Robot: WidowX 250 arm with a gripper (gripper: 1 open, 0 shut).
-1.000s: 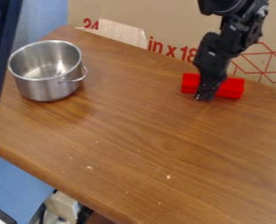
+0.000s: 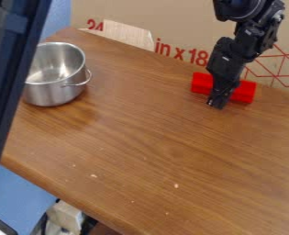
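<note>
A red rectangular block [image 2: 241, 92] lies near the back right edge of the wooden table [image 2: 147, 161]. My black gripper [image 2: 216, 101] reaches down from above, its fingertips low in front of the red object, overlapping its middle in this view. The gripper looks shut; whether anything is between the fingertips is not clear from here. A steel pot [image 2: 55, 73] with a wire handle stands at the back left of the table.
A cardboard sheet [image 2: 165, 27] with red printing stands behind the table. A dark vertical edge runs down the left of the view. The middle and front of the table are clear.
My arm has shifted very slightly to the right at its upper part. The red object has turned slightly, its left end going back, and the pot looks unmoved.
</note>
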